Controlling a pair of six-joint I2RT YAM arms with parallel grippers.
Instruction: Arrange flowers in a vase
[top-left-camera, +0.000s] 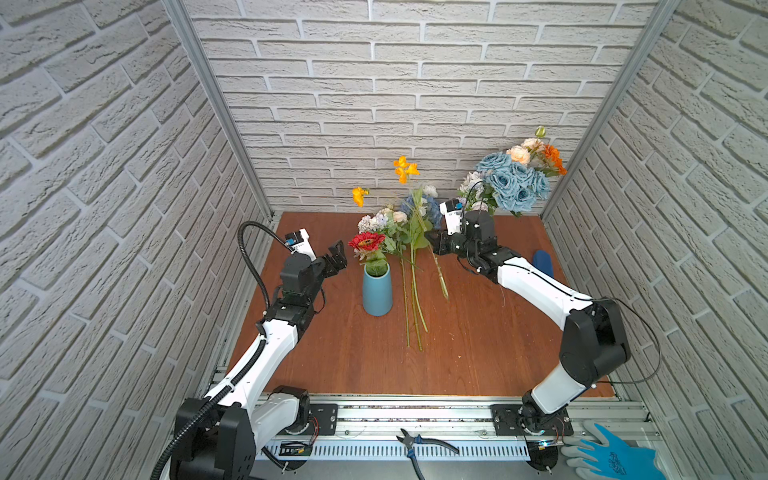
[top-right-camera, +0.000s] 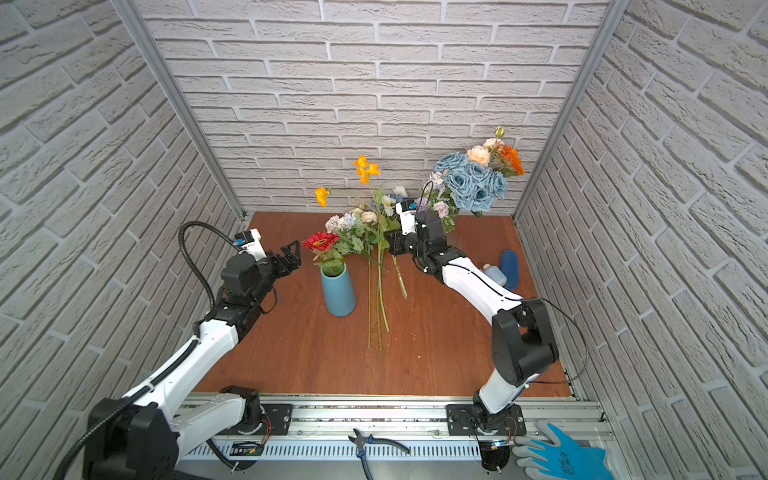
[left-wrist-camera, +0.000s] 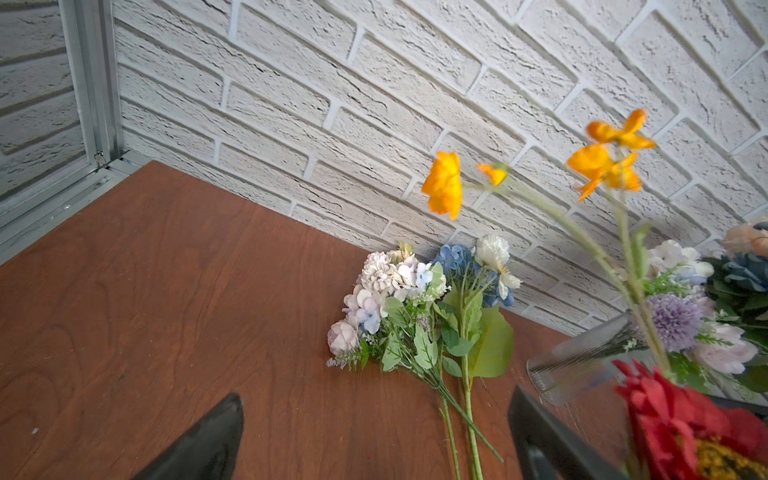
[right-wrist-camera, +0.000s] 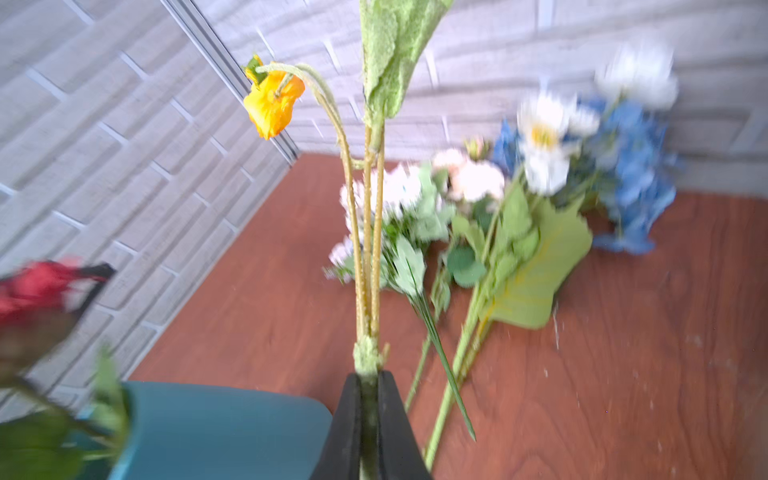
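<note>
A teal vase (top-left-camera: 377, 292) stands mid-table with a red flower (top-left-camera: 366, 241) in it. My right gripper is shut on the stems of yellow flowers (right-wrist-camera: 274, 104), holding them upright and raised, right of the vase. My left gripper (top-left-camera: 338, 253) is open and empty, left of the red flower. In the left wrist view the yellow blooms (left-wrist-camera: 441, 183) stand out against the wall. Mixed flowers (left-wrist-camera: 389, 296) lie on the table at the back, behind the vase, with long stems toward the front.
A clear vase (left-wrist-camera: 572, 368) with a large bouquet (top-left-camera: 512, 180) stands at the back right. A blue object (top-right-camera: 509, 269) lies at the right edge. The table (top-left-camera: 304, 360) is bare at the front left and front right.
</note>
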